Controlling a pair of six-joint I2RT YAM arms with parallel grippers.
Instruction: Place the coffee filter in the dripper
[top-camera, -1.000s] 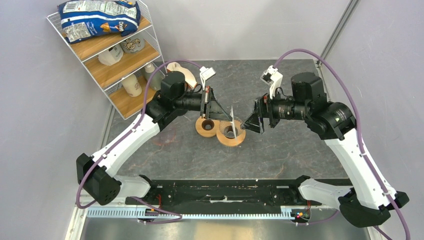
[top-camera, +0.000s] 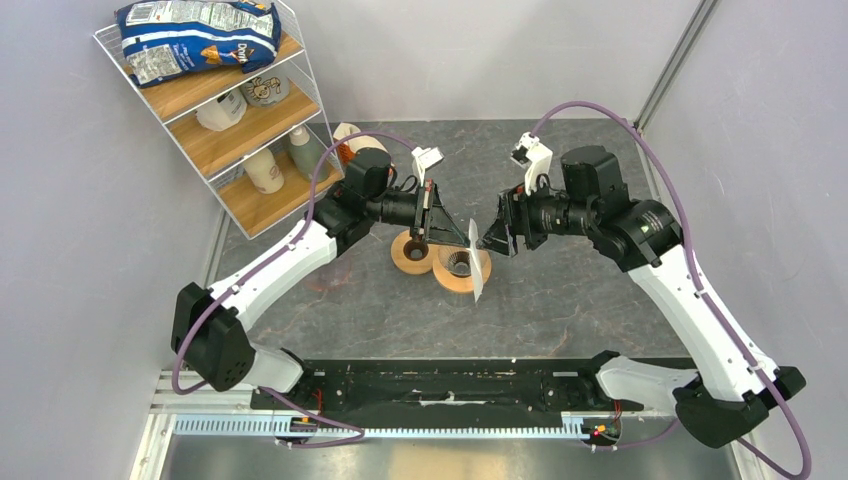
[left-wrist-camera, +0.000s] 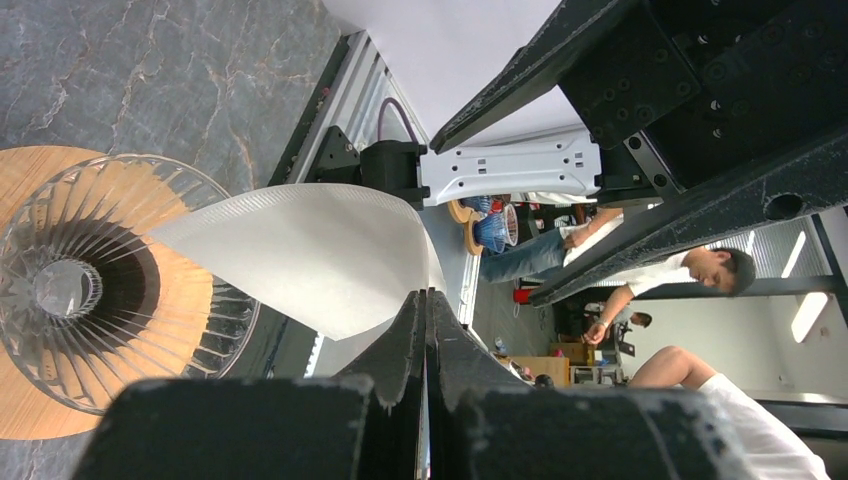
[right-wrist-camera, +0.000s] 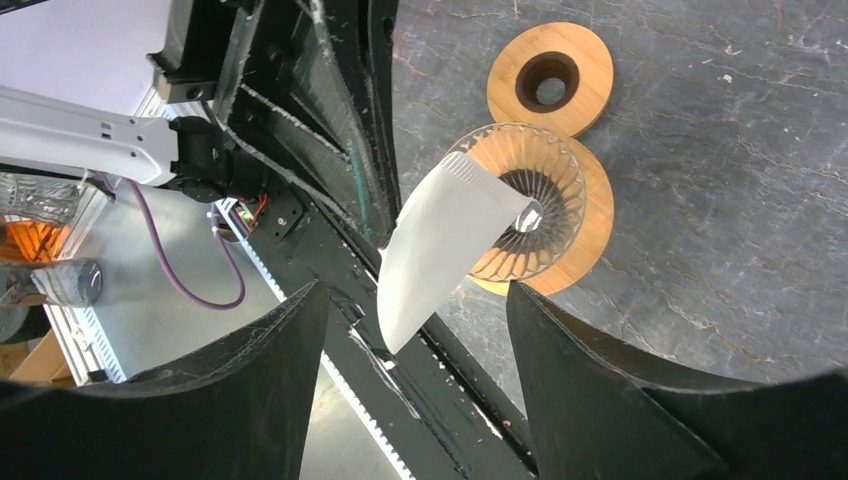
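The white paper coffee filter (top-camera: 475, 262) hangs upright from the fingertips of my shut left gripper (top-camera: 462, 240), which pinches its edge; in the left wrist view it fans out from those fingertips (left-wrist-camera: 425, 300). My right gripper stands open just right of the filter, facing it, with the filter between and beyond its fingers in its wrist view. Below, the clear ribbed dripper (right-wrist-camera: 562, 215) sits on a round wooden stand (right-wrist-camera: 592, 240), partly hidden by the filter.
A second wooden ring stand (right-wrist-camera: 590, 70) stands beside the dripper. A shelf rack (top-camera: 210, 150) with cups and a chip bag is at back left. Grey countertop (top-camera: 560, 310) is clear on the right.
My left gripper has moved slightly right with the filter, which now shows lower and broader. My right gripper has moved a little left and up in the top view.
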